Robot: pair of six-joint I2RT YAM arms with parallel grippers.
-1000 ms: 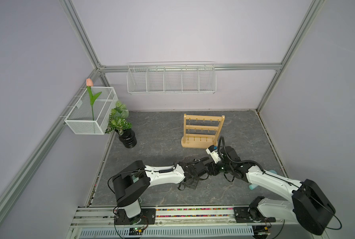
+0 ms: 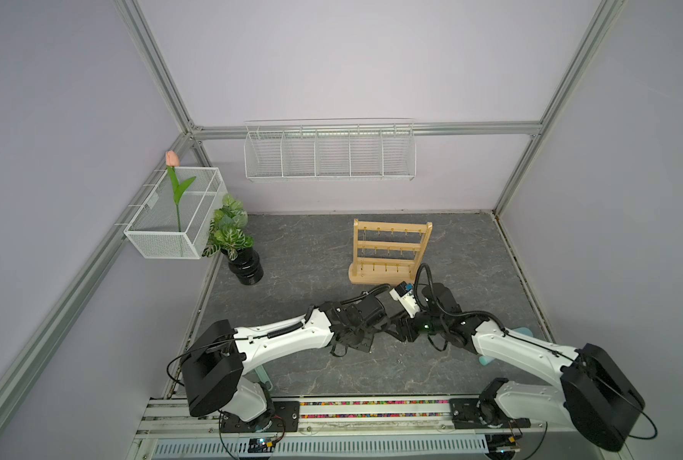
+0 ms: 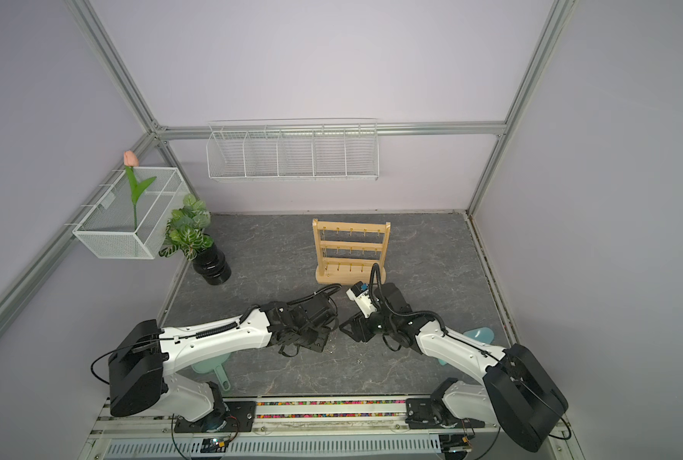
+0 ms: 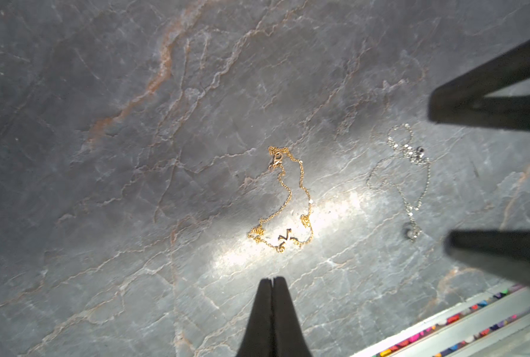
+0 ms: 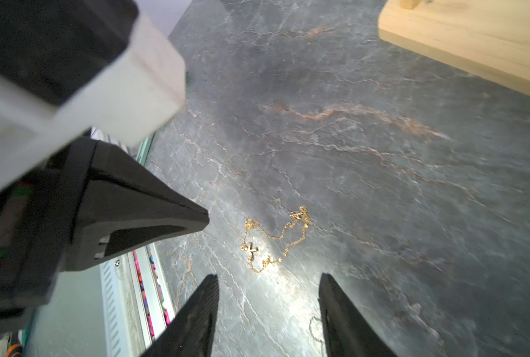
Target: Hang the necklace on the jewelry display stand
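A gold necklace with a small dark-gold pendant lies in a loose loop on the grey marbled table, seen again as a gold necklace (image 5: 300,238) in the right wrist view. A silver necklace (image 4: 426,178) lies beside it. My left gripper is shut over the table beside the gold necklace, nothing showing between its fingers. My right gripper stands open, its fingers apart and empty, above the table near both necklaces. Behind the arms is the wooden display stand (image 2: 391,245) with rows of small hooks, no necklace visible on it.
A potted plant (image 2: 245,264) stands at the left, near a white wire basket (image 2: 174,245) holding a tulip. Pale green objects lie by the arms. The table around the stand is clear.
My left arm has drawn back to the left, away from the right gripper. The right gripper has shifted slightly to the left. The stand has stayed in place.
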